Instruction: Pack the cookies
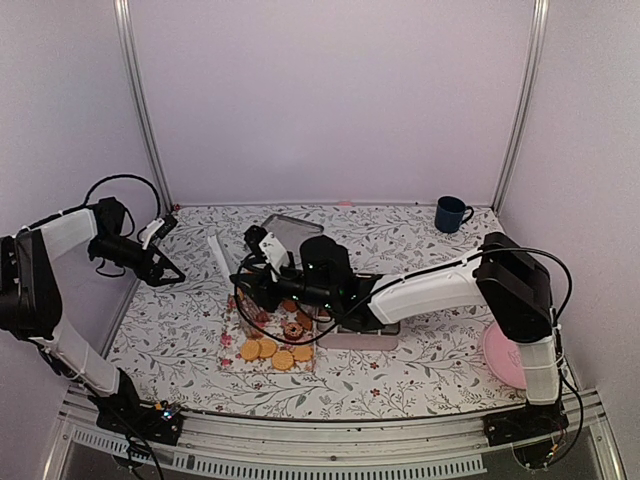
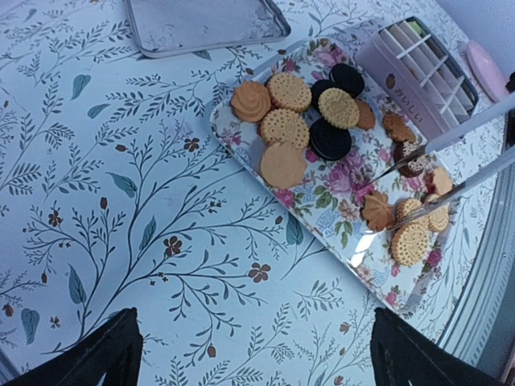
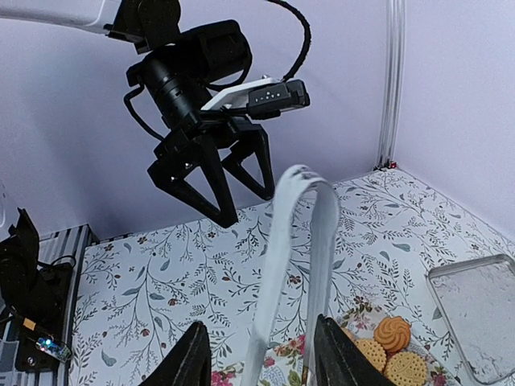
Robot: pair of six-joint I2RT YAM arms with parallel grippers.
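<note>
Assorted cookies (image 2: 293, 160) lie on a floral tray (image 2: 322, 216): round biscuits, swirls and dark ones. Beside it is a pink compartment box (image 1: 360, 342), partly hidden by the right arm. My right gripper has let go of the white tongs, which are falling from between its fingers, above the tray; in the left wrist view their long tips reach over the cookies at the tray's right part. Whether anything is between the tips is unclear. My left gripper (image 1: 163, 268) stands open and empty at the left, above the table.
An empty metal tray (image 2: 205, 28) is at the back. A dark mug (image 1: 449, 215) stands back right and a pink plate (image 1: 504, 355) front right. The table's left side is clear.
</note>
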